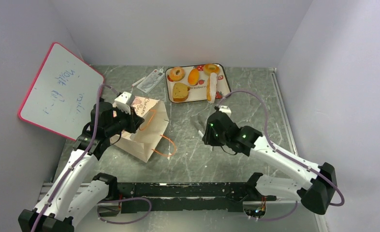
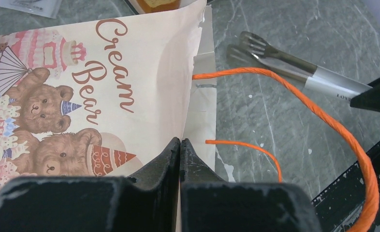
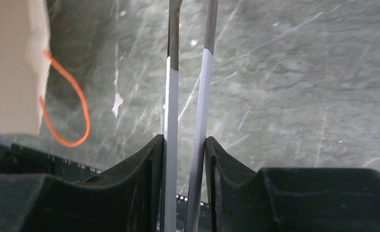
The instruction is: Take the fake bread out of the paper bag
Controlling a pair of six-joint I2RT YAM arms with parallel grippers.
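Note:
The paper bag [image 1: 147, 137] lies on its side at left-centre, orange handles toward the middle, printed "Cream Bear". My left gripper [image 1: 136, 123] is shut on the bag's rim. My right gripper [image 1: 207, 137], right of the bag, holds metal tongs [image 3: 202, 96] between its fingers, their two arms slightly apart. The bag's inside is mostly hidden. Fake breads, including a bagel [image 1: 177, 73] and a slice [image 1: 180, 90], lie on the tray [image 1: 188, 100] at the back.
A whiteboard [image 1: 60, 92] leans at the left. A packet [image 1: 151, 80] lies left of the tray. The marble table is clear at the centre front and on the right. Walls enclose the back and sides.

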